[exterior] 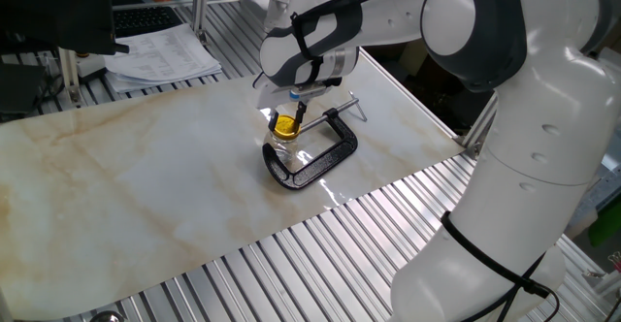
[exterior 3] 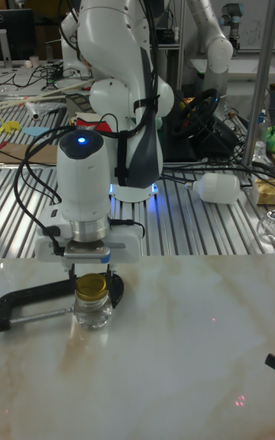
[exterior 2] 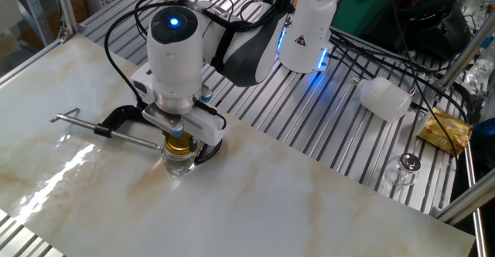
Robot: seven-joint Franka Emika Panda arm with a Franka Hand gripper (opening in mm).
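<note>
A clear glass jar with a yellow-gold lid (exterior: 286,126) stands upright on the marble-patterned board (exterior: 126,186). The black C-clamp (exterior: 315,172) lies around it, its long screw (exterior 2: 116,138) reaching to the jar's side. From above, my gripper (exterior: 287,119) points down with one dark finger on either side of the lid (exterior 3: 91,286). Whether the fingers press on the lid or stand just clear of it cannot be made out. In exterior view 2 the hand covers part of the lid and the far finger.
A stack of papers (exterior: 165,58) lies behind the board. On the slatted table are a white bulb-shaped object (exterior 2: 384,99), a small glass jar (exterior 2: 404,169) and a gold packet (exterior 2: 446,132). Much of the board beside the clamp is bare.
</note>
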